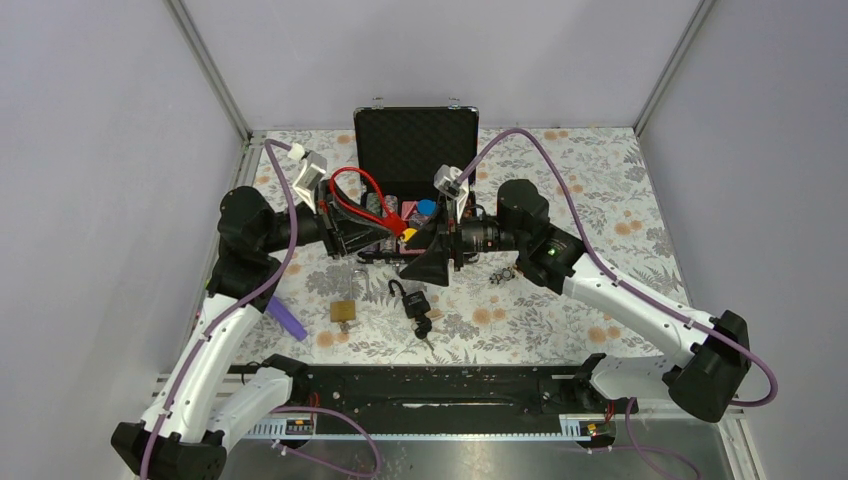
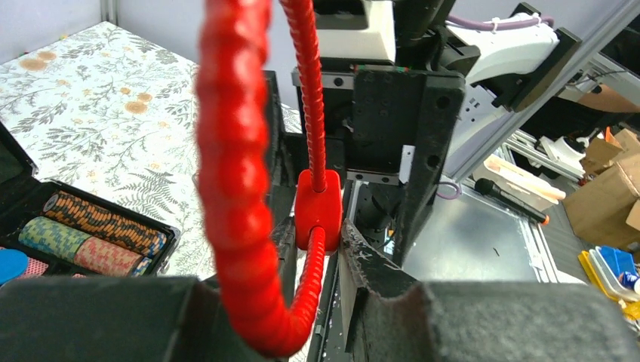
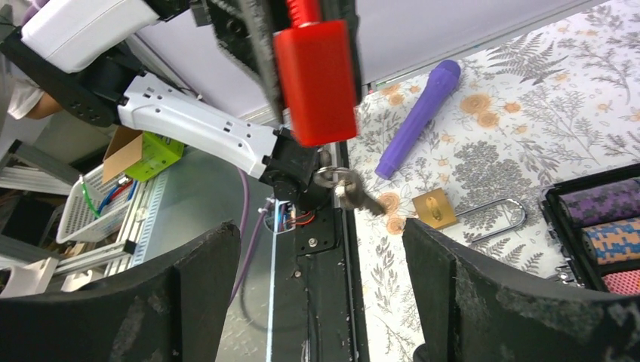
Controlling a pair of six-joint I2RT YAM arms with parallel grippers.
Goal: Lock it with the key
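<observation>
A red cable lock [image 2: 318, 210] is held up in the air by my left gripper [image 1: 384, 222], its fingers pressed to both sides of the lock body and the red loop rising above. A small yellow part [image 1: 408, 235] shows at the lock's end. In the right wrist view the red lock body [image 3: 317, 83] hangs above a blurred metal ring with a key [image 3: 346, 187]; whether the key sits in the lock is unclear. My right gripper faces the lock with its fingers wide apart and nothing between them.
A brass padlock [image 1: 343, 311], a black padlock [image 1: 416, 305] and a purple rod [image 1: 287, 319] lie on the front of the table. Behind the grippers stands an open black case [image 1: 417, 150] with coloured contents. The table's right side is mostly clear.
</observation>
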